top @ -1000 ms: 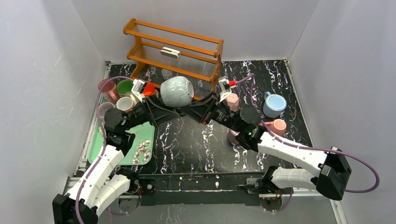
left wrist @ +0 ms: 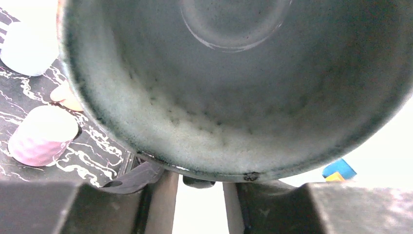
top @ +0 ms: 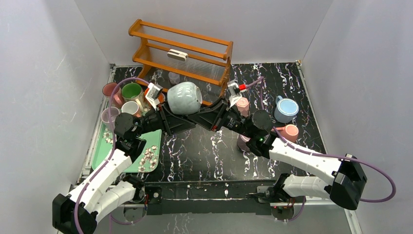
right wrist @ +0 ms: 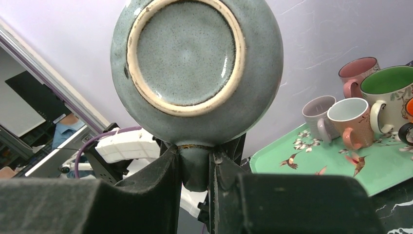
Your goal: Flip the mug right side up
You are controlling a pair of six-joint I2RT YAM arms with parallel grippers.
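A grey-green mug (top: 184, 98) is held in the air between both arms, lying on its side with its base to the right in the top view. My right gripper is shut on its handle (right wrist: 194, 170), below the ringed base. From the open side, my left gripper has come in under the rim and is open, not yet gripping the mug, its fingers (left wrist: 163, 202) close to either side of the handle end. The left wrist view looks into the hollow inside, which is empty. Exact position of the left fingers is partly hidden by the rim.
Several mugs stand on the green tray (top: 127, 167) at the left. A blue mug (top: 286, 109) and several pink ones sit on the right. Behind the held mug stands a wooden rack (top: 181, 46). The front middle of the marble counter (top: 195, 156) is clear.
The mug and right arm look almost still.
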